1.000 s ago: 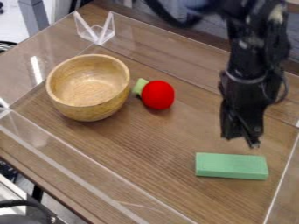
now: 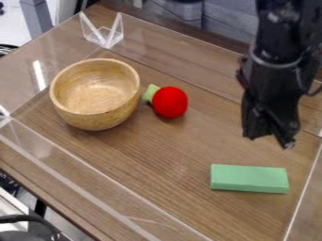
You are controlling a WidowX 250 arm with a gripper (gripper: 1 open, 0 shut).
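Note:
The dark arm with its gripper (image 2: 257,126) hangs over the right side of the table, well above and behind a green block (image 2: 249,177). Whether the fingers are open or shut on something is hard to tell. A red ball (image 2: 171,104) lies in the middle of the table, left of the gripper, with a small green item (image 2: 151,92) touching its upper left. A large wooden bowl (image 2: 100,93) stands at the left.
A small clear wire-like object (image 2: 104,30) stands at the back left. The front and centre of the wooden table (image 2: 138,174) are otherwise bare. A dark object (image 2: 19,228) shows at the bottom left corner.
The arm has shifted right and grown larger in view. The ball, bowl and green block are unmoved.

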